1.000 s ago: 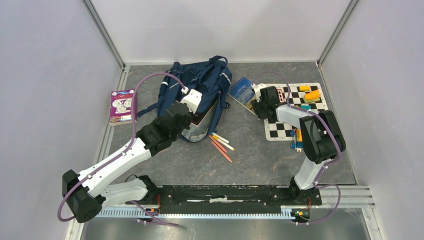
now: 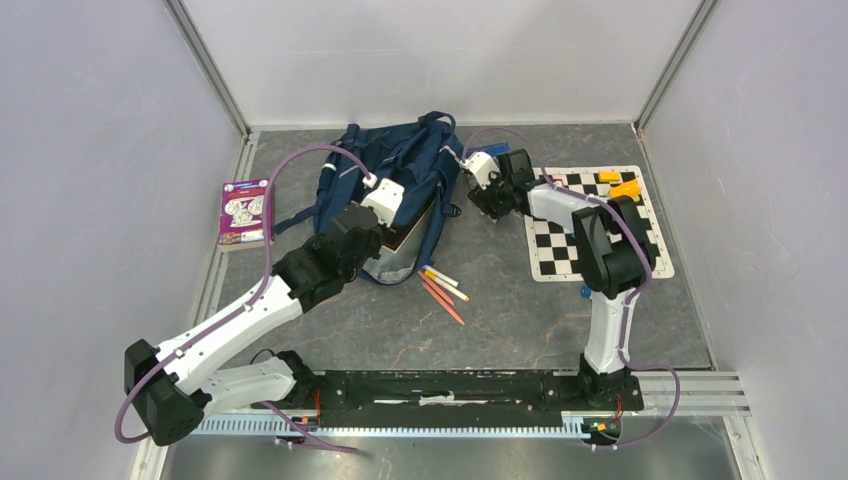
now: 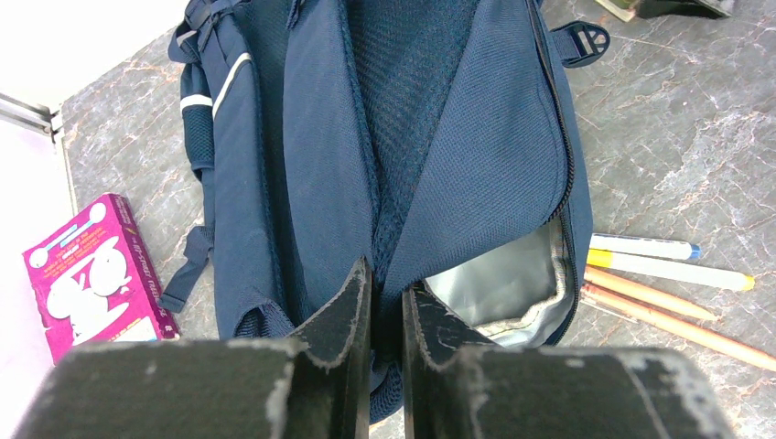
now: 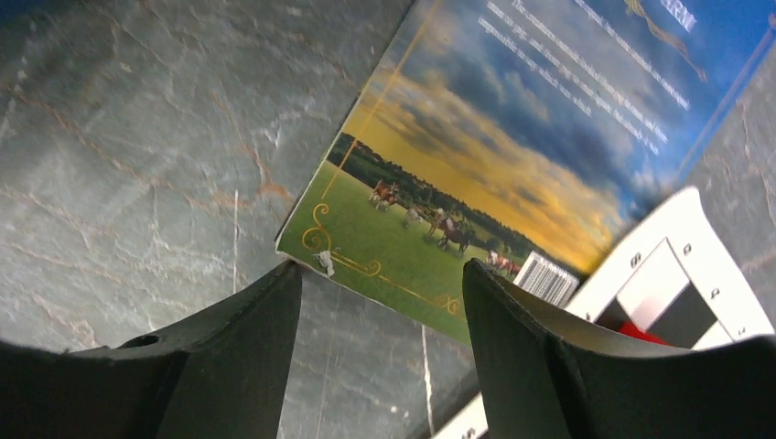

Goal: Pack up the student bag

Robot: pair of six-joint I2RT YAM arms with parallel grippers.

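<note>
The dark blue bag point(image 2: 425, 135) lies at the back centre with its grey-lined mouth toward the front. My left gripper has its fingers close together around a fold of the bag's fabric point(image 3: 425, 174) at the mouth. On the right, a thin booklet point(image 4: 439, 197) with a sky and grazing animals on its cover lies on the tabletop. My right gripper stands open above its near corner, with nothing gripped. From above, the right arm hides most of the booklet point(image 2: 490, 150).
A purple boxed book point(image 2: 244, 213) lies at the left. Several markers and pencils point(image 2: 443, 290) rest in front of the bag. The checkered board point(image 2: 548, 270) with toy pieces point(image 2: 625, 189) occupies the right. Front centre tabletop is free.
My right arm has moved left and a little back, away from the board and over the booklet, covering more of it. The left arm and bag look unmoved.
</note>
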